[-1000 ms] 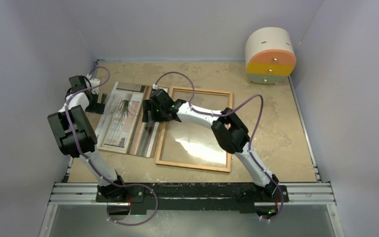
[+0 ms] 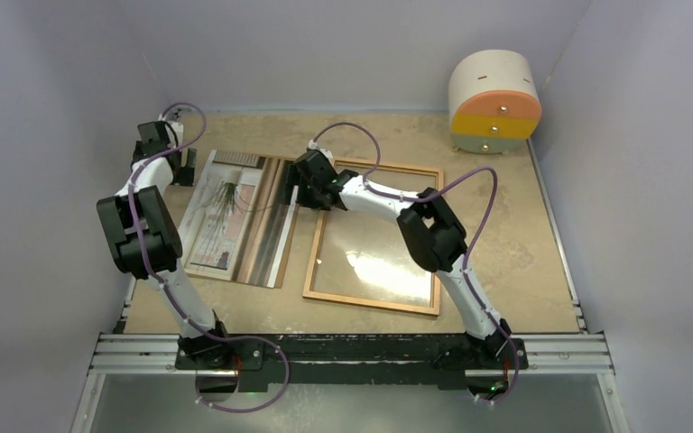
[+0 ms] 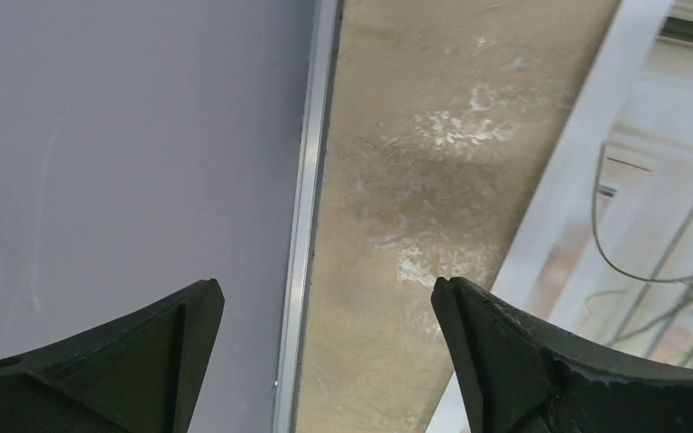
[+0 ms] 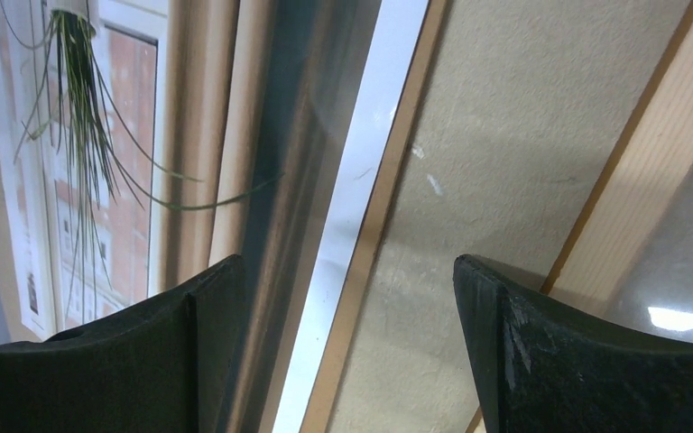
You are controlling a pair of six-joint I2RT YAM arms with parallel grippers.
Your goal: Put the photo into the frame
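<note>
The photo (image 2: 226, 225), a print with green stems and striped brown bands, lies flat on the left of the table. Right of it is the wooden frame (image 2: 370, 303) with a clear pane. My left gripper (image 2: 183, 167) is open at the photo's upper-left side, above bare table beside its white edge (image 3: 550, 234). My right gripper (image 2: 297, 191) stands part open over the photo's right edge (image 4: 343, 244) and the gap to the frame's left bar (image 4: 632, 207), nothing seen held between its fingers.
A small rounded cabinet with coloured drawers (image 2: 494, 113) stands at the back right. Walls border the table (image 2: 514, 244) on left, back and right. Bare table lies right of the frame.
The frame has shifted right since a second ago, along with my right gripper, which has also moved slightly back. My left gripper has moved back and up.
</note>
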